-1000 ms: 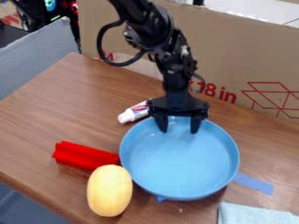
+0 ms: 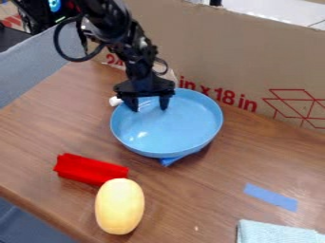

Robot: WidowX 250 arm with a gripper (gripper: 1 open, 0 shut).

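My black gripper (image 2: 146, 96) is at the back-left part of a light blue plate (image 2: 169, 131), its fingers down inside the rim; it looks open. A white tube (image 2: 116, 101) peeks out behind the plate's left edge, mostly hidden. A red cylinder (image 2: 89, 170) lies at the left front, with a yellow oval object (image 2: 120, 206) in front of it.
A cardboard wall (image 2: 241, 66) runs along the back. Blue tape (image 2: 271, 197) is stuck on the right of the wooden table, and a folded pale cloth (image 2: 273, 233) lies at the front right. The table's back-left area is clear.
The plate and my gripper have moved together back and to the left, away from the yellow object, covering more of the white tube and uncovering more wood at the right.
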